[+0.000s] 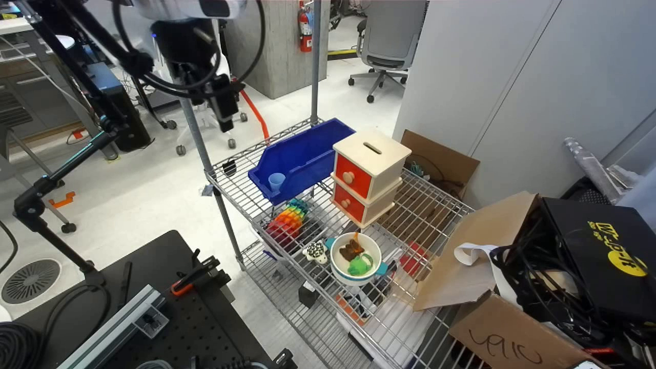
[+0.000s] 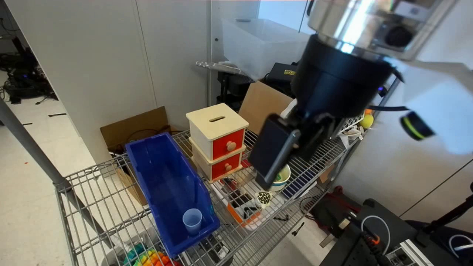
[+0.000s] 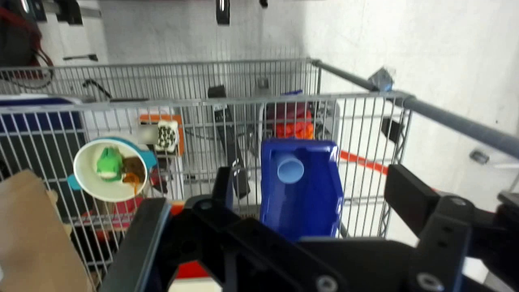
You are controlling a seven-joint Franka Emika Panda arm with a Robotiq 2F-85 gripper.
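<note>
My gripper is open and empty, raised above the wire shelf. In the wrist view, the blue bin point(image 3: 302, 214) shows between its spread fingers, with a light-blue cup point(image 3: 290, 169) inside at one end. Beside the bin in the exterior views stands a wooden box point(image 2: 217, 122) with two red drawers, both closed, and a slot in its top. A white bowl point(image 1: 356, 258) with teal handles holds a green toy point(image 1: 360, 264) and a brown toy point(image 1: 351, 249). Next to the bowl, a small black-and-white spotted toy point(image 1: 316, 251) rests on the shelf.
An open cardboard box point(image 1: 504, 344) with cables and a black case fills one end of the wire shelf point(image 1: 409, 316). A grey post point(image 1: 206, 147) rises at the bin-side corner. Rainbow-coloured toys point(image 1: 287, 222) sit below the shelf top.
</note>
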